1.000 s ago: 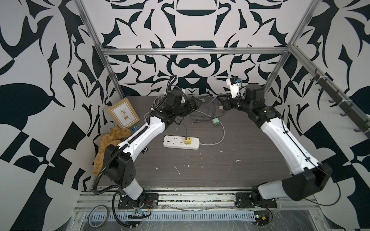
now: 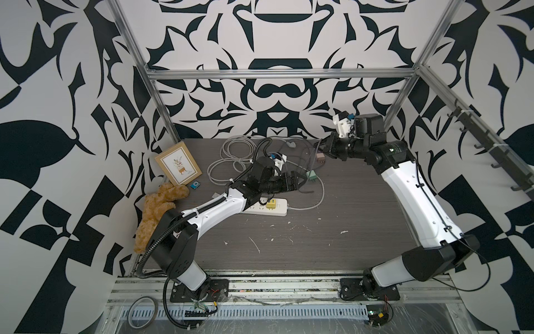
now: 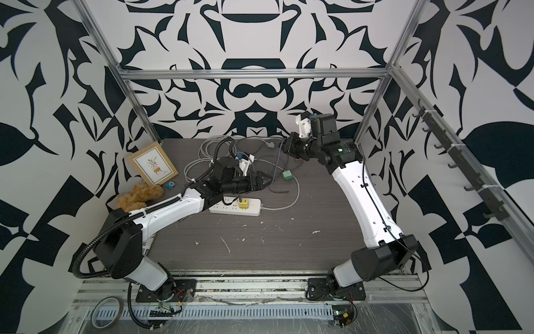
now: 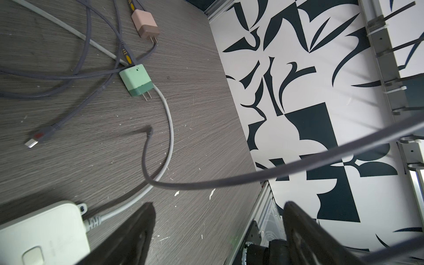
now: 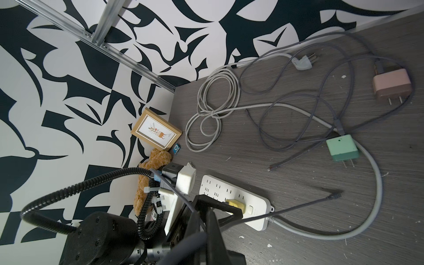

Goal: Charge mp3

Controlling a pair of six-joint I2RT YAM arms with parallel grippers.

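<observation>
High over the back right of the table, my right gripper is shut on a thin grey cable. Its free end dangles, bent, above the tabletop. My left gripper stands open lower and nearer the front, its fingers wide apart and empty. A yellow charger is plugged into the white power strip. Beside the picture frame lies a small blue mp3-like device. The left arm covers part of the strip and the table behind it.
Green and pink chargers with cables lie at the right back. Behind the strip is a coiled grey cord. A picture frame and brown plush toy occupy the left. Front and right table areas are mostly clear.
My left gripper has come down from the back, toward the front and to the right. The right gripper shifted slightly right. A small dark device by the strip is now hidden behind the left arm.
</observation>
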